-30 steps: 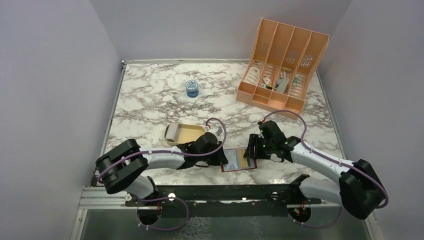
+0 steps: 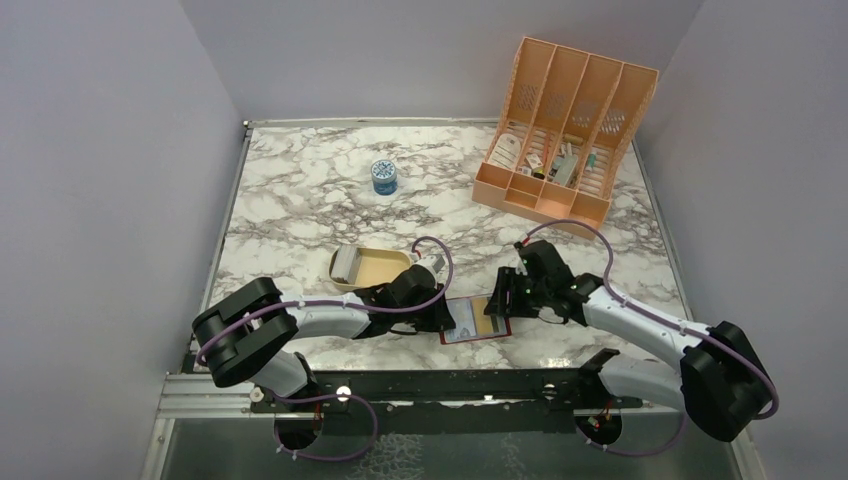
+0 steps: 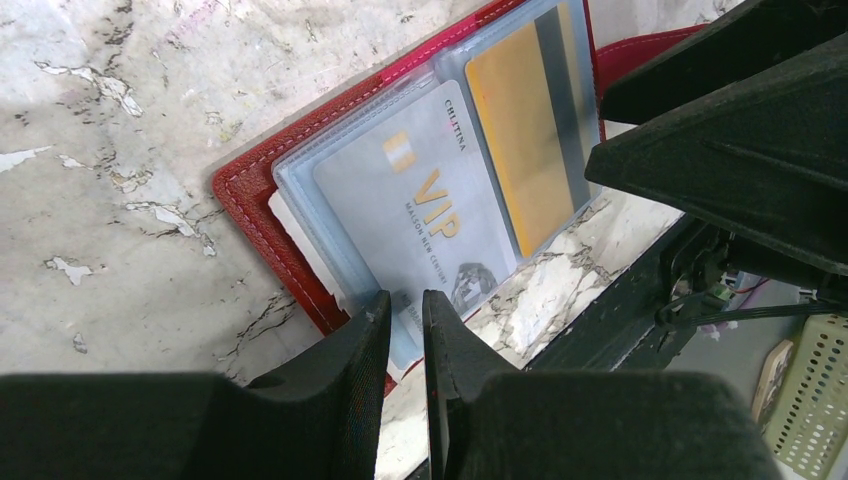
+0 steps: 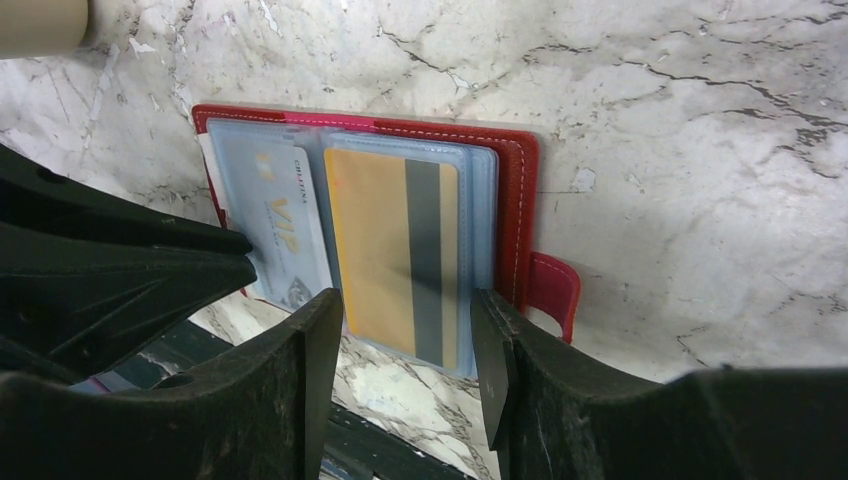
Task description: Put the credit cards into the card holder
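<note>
The red card holder (image 3: 243, 200) lies open at the front middle of the table. Its clear sleeves show a white VIP card (image 3: 405, 185) on one side and a yellow card (image 4: 385, 240) with a dark stripe on the other. My left gripper is over the VIP card's lower edge, fingertips close together with a narrow gap; whether it grips anything is unclear. My right gripper stands open across the yellow card's sleeve, one fingertip by the sleeve's outer edge.
A beige tray (image 2: 385, 262) with grey items sits behind the left arm. A blue round tin (image 2: 384, 176) and an orange compartment organizer (image 2: 540, 200) stand at the back. The middle rear of the table is clear.
The card holder has shifted very slightly left since one second ago. Both arms look almost unmoved.
</note>
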